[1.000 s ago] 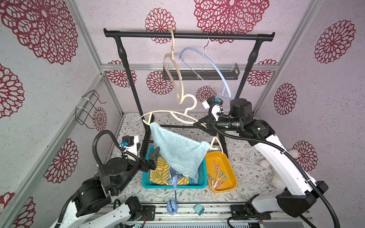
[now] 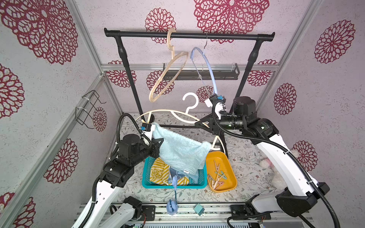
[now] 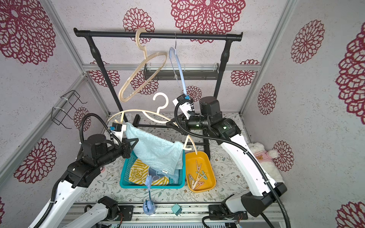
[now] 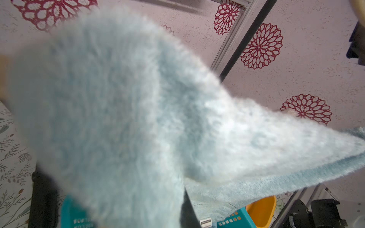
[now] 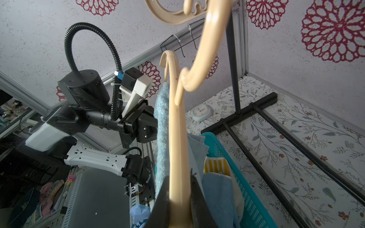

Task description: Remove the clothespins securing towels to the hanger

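Note:
A cream hanger (image 2: 163, 110) is held tilted in mid-air by my right gripper (image 2: 207, 125). Its bar runs between the dark fingers in the right wrist view. A light blue towel (image 2: 182, 146) drapes over the hanger's lower bar, and I see no clothespin on it. At the towel's left edge is my left gripper (image 2: 160, 143), shut, touching or very close to the cloth. In the left wrist view, the towel covers nearly all of its fingers; a dark fingertip (image 4: 189, 212) shows. Several clothespins (image 2: 217, 176) lie in the orange tray (image 2: 232, 182).
A teal basket (image 2: 146, 182) holding folded towels (image 2: 161, 172) stands below the hanging towel. Above, a beige hanger (image 2: 157, 85) and a blue hanger (image 2: 209, 66) hang from the black rack (image 2: 228, 36); the blue one dangles close to my right wrist. Floor at right is mostly clear.
My left gripper has moved up and right from below to the towel's left edge. The hanging beige and blue hangers have swung. My right arm and its hanger have barely moved.

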